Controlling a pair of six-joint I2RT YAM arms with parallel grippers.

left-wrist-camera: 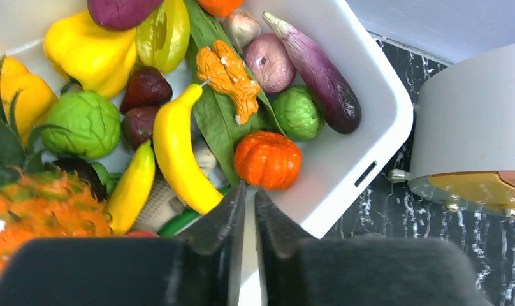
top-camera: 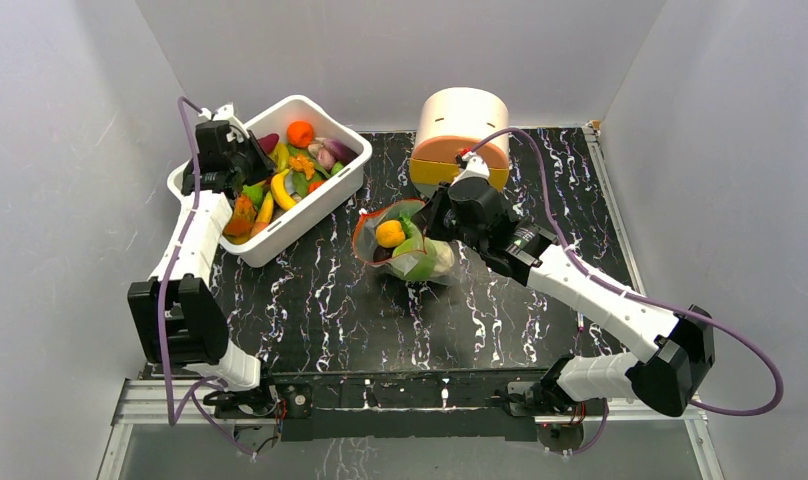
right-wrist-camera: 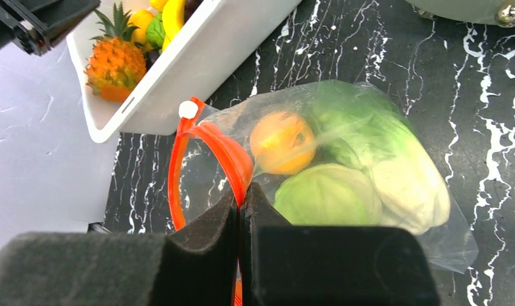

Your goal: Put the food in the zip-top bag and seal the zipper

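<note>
The clear bag point(top-camera: 436, 273) with an orange zip rim stands mouth-open on the table. Inside are a yellow-orange pepper point(top-camera: 389, 234), a pale green item point(right-wrist-camera: 331, 196) and a leafy vegetable point(right-wrist-camera: 405, 169). My right gripper is shut on the orange rim, a strip of which shows between its fingers. Over the white bin point(top-camera: 313, 222), my left gripper is slightly open, a narrow gap between its fingertips and nothing in it. Beneath it lie a banana point(left-wrist-camera: 177, 150), a small orange pumpkin point(left-wrist-camera: 268, 160) and an eggplant point(left-wrist-camera: 326, 85).
A pink-and-yellow bread box point(top-camera: 462, 125) stands at the back, behind the bag. More food, such as a pineapple point(right-wrist-camera: 116, 69), fills the bin. The dark table point(top-camera: 350, 330) is bare in front of bag and bin. Grey walls close off the sides and back.
</note>
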